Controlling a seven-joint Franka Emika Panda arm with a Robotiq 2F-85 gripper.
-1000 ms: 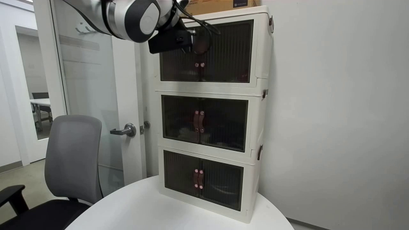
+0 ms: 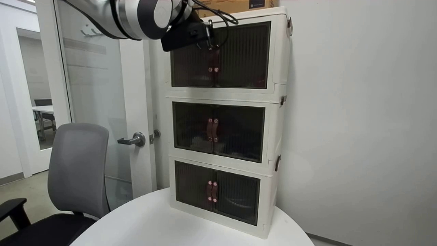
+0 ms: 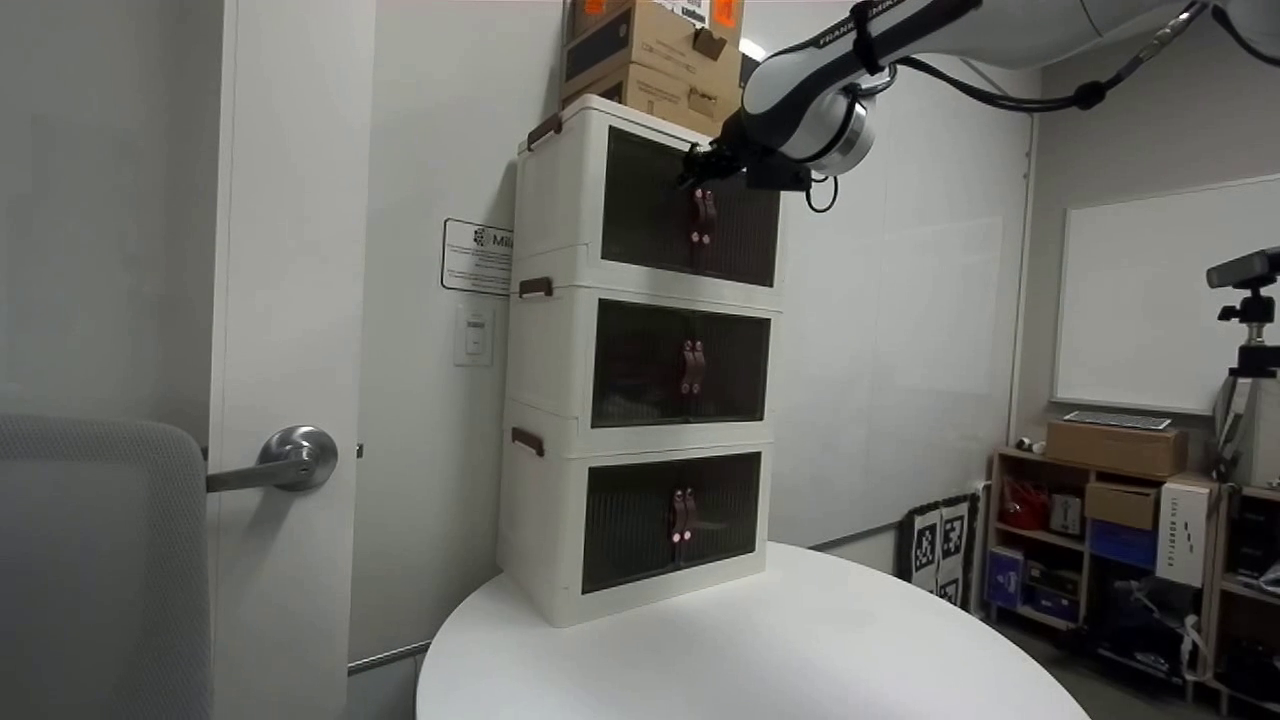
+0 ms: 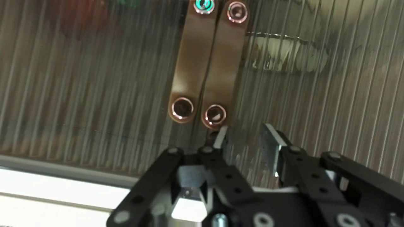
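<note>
Two brown strap handles (image 4: pixel 191 60) with shiny rivets run side by side on the ribbed dark doors (image 4: pixel 94 87) of the top cabinet (image 2: pixel 243 53). My gripper stands open, nothing between its fingers, close in front of these doors. In the wrist view, one of its fingertips (image 4: pixel 220 138) is just by the rivet end of one handle; I cannot tell whether they touch. The other fingertip is off to the right over bare ribbed panel. Both top doors look closed. Exterior view 2 shows the gripper (image 3: pixel 693 168) by the upper part of the handles.
Two similar cabinets, a middle one (image 2: pixel 219 131) and a bottom one (image 2: pixel 217 190), stand below with closed doors, on a round white table (image 3: pixel 768 648). Cardboard boxes (image 3: pixel 672 60) sit on top of the stack. A grey chair (image 2: pixel 78 168) is to the left in exterior view 1.
Compared with a second ago, the gripper is slightly higher and farther right in exterior view 1, its wrist tilted more upward. The cabinet doors look unchanged.
</note>
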